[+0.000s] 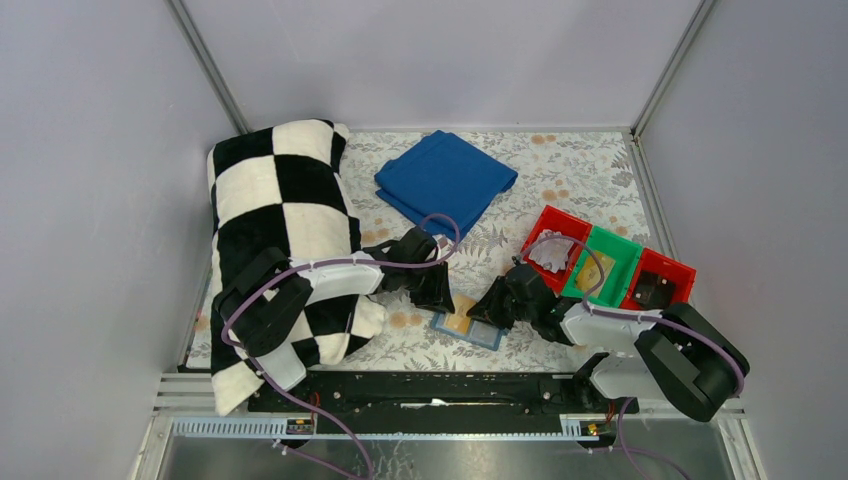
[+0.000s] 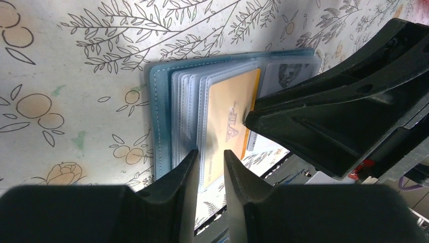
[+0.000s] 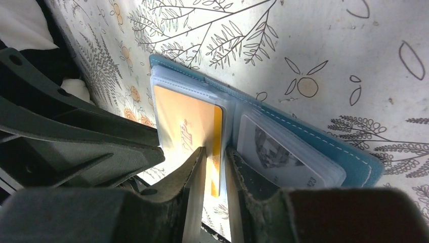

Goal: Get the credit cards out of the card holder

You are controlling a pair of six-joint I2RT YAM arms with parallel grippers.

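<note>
The open card holder (image 1: 487, 335) lies low on the table between both grippers, with a blue cover and clear sleeves. An orange card (image 2: 225, 116) shows in its top sleeve; a second card (image 3: 275, 152) with a dark picture sits in the other half. My left gripper is at the orange card's sleeve edge, fingertips slightly apart at the sleeve's rim. My right gripper rests on the orange card near its orange edge, fingertips a little apart. Whether either pinches anything is unclear.
A blue cloth (image 1: 445, 175) lies at the back. Red and green bins (image 1: 615, 270) stand at the right. A checkered cushion (image 1: 250, 190) fills the left side. The table between cloth and bins is clear.
</note>
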